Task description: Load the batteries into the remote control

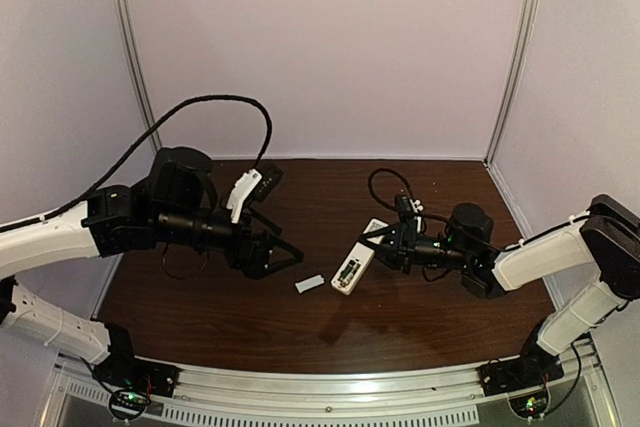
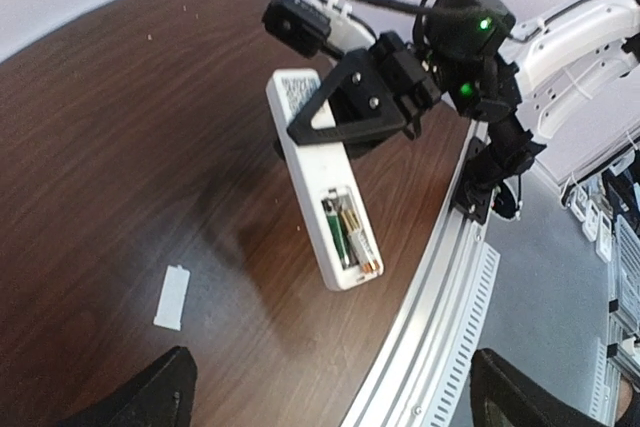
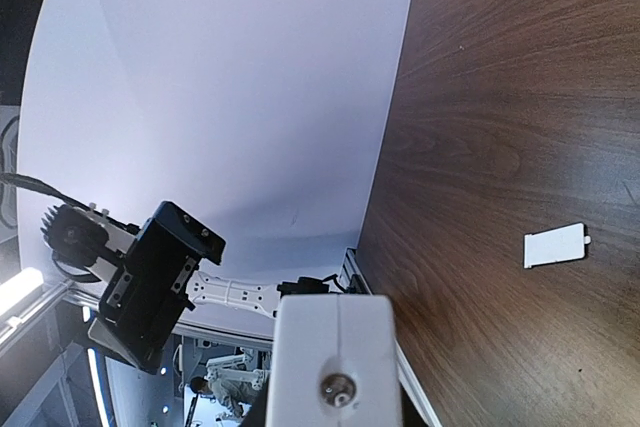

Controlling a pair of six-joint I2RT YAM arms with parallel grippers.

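A white remote [image 1: 355, 263] is held in my right gripper [image 1: 372, 239], shut on it above the dark table. Its battery bay is open; in the left wrist view a green battery [image 2: 335, 232] and a silver one [image 2: 359, 242] lie inside. The remote's end fills the bottom middle of the right wrist view [image 3: 335, 347]. A small white battery cover [image 1: 309, 284] lies flat on the table left of the remote. My left gripper [image 1: 285, 252] stands open above the table, left of the remote, with nothing seen between its fingers.
The brown table [image 1: 220, 327] is otherwise mostly clear. Pale walls surround it at back and sides, and a metal rail [image 1: 330, 372] runs along the front edge.
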